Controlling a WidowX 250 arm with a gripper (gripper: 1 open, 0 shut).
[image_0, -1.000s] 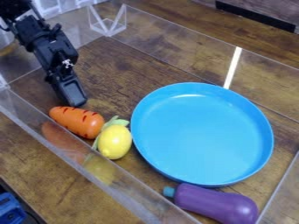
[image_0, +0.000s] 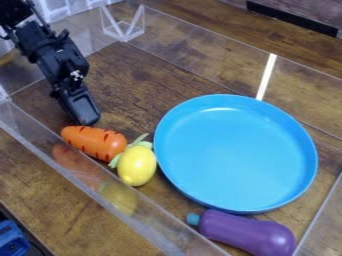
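Note:
My black gripper (image_0: 78, 100) hangs low over the wooden floor at the left, just behind an orange toy carrot (image_0: 94, 141); I cannot tell whether its fingers are open or shut. The carrot's green top sits by a yellow lemon (image_0: 136, 166). A large blue plate (image_0: 234, 150) fills the middle right. A purple eggplant (image_0: 247, 232) lies at the front right, below the plate.
Clear plastic walls (image_0: 163, 236) border the area. A blue object (image_0: 11, 240) is outside at the bottom left. Bare wood (image_0: 187, 65) is free behind the plate.
The carrot, lemon and plate appear shifted slightly to the right. My gripper stays in nearly the same place, with at most a slight shift.

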